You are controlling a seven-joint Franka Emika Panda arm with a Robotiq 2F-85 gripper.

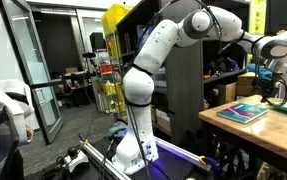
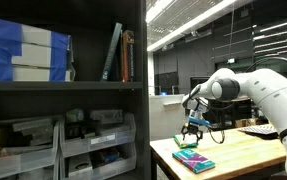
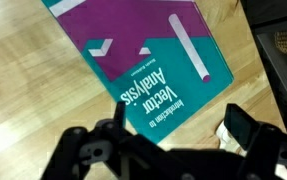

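Note:
A teal and purple book titled "Introduction to Vector Analysis" (image 3: pixel 148 55) lies flat on the wooden table; exterior view 1 shows the same book (image 1: pixel 243 112) near the table's left edge. Above the table hangs my gripper, its dark fingers (image 3: pixel 110 130) spread apart over the book's lower end, with nothing between them. In exterior view 2 the book (image 2: pixel 193 160) lies below and in front of the gripper (image 2: pixel 192 134).
A second, greenish item (image 2: pixel 186 142) lies behind the book. Dark shelving with books (image 2: pixel 113 50) and clear bins (image 2: pixel 83 140) stands left of the table. The wooden table (image 2: pixel 245 150) is bare to the book's right.

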